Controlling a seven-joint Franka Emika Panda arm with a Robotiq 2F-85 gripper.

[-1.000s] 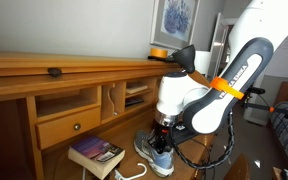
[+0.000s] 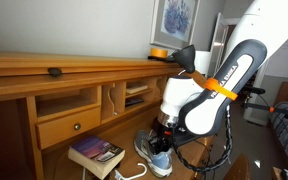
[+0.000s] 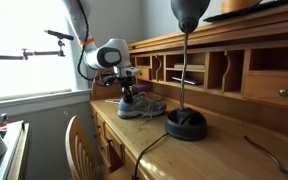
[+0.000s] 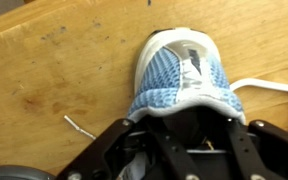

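Note:
A blue and grey-white shoe (image 4: 179,70) stands on the wooden desk, its pale blue heel (image 2: 161,162) facing exterior view 1. Right at the shoe's opening is my gripper, pointing down. Its fingers are open, and the dark fingers partly cover the opening. How deep the fingertips reach, and whether they touch the collar, cannot be made out. From the other side, the same shoe (image 3: 129,107) shows below the gripper (image 3: 127,91).
A white hanger-like item (image 2: 131,172) and a book (image 2: 96,155) lie beside the shoe. A black lamp base (image 3: 186,124) stands on the desk. Cubbies and drawers (image 2: 69,126) line the back. The front desktop (image 3: 224,155) is mostly clear.
The white arm has shifted slightly, its upper part a little to the left in exterior view 1. The book and hanger-like item look unmoved.

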